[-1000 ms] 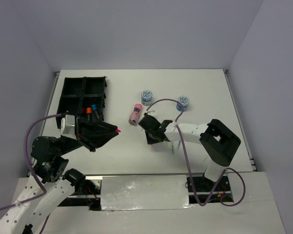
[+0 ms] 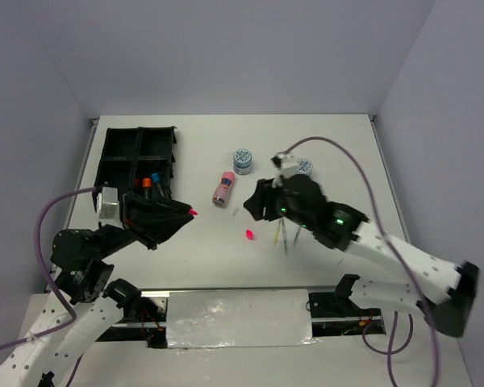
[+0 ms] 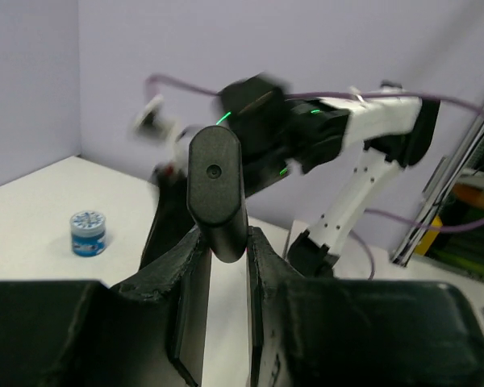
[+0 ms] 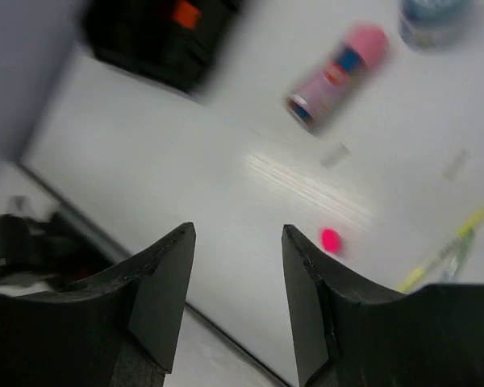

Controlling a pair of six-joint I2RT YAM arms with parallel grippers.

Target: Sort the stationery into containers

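My left gripper is shut on a black marker (image 3: 215, 173), whose round end faces the camera in the left wrist view. A small pink tip (image 2: 194, 212) shows beyond its fingers in the top view. Open and empty, my right gripper hangs above the table. A pink cap (image 2: 249, 235) lies loose on the white surface below it. Further back rests a pink tube (image 2: 223, 189) with a blue and red label. Yellow and green sticks (image 4: 448, 248) lie to the right. The black divided box (image 2: 156, 143) at the left holds orange- and blue-capped markers (image 2: 147, 184).
Two blue-and-white jars (image 2: 242, 161) (image 2: 304, 167) stand toward the back. A tiny pale piece (image 4: 335, 156) lies near the tube. Bare tabletop (image 2: 202, 258) spreads between the arms, with its front edge below.
The right arm has lifted and swung up, blurred by motion, uncovering the pink cap on the table. The left arm has barely moved and still holds the marker.
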